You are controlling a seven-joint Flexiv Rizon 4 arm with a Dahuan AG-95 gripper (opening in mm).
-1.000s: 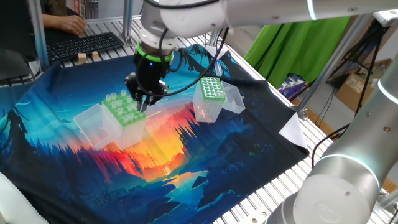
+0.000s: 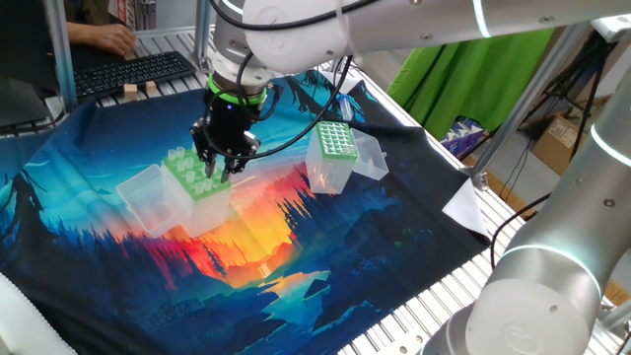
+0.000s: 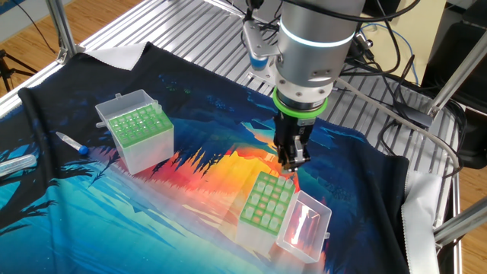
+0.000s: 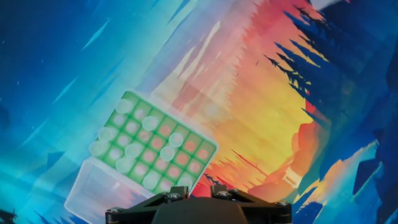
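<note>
A clear box with a green grid rack [image 3: 257, 236] holds several translucent tubes, some of its holes being empty. Its clear lid [image 3: 306, 228] hangs open at the side. Above this rack is my gripper, its two fingertips apart and nothing visible between them. In the wrist view the tube rack [image 4: 152, 144] lies left of and beyond the fingers, its near corner close to the left fingertip. A second box with a green rack [image 2: 337, 143] stands apart, lid open; no tubes standing up from it can be made out.
A blue-capped pen [image 3: 74, 144] lies on the patterned cloth [image 3: 68, 205] beside the second box. A keyboard [image 2: 133, 73] and a person's hand [image 2: 113, 37] are at the back left. Cloth between the two boxes is free.
Over the last second my gripper has shifted left in exterior view 1, farther over the tube rack. Both boxes have stayed put.
</note>
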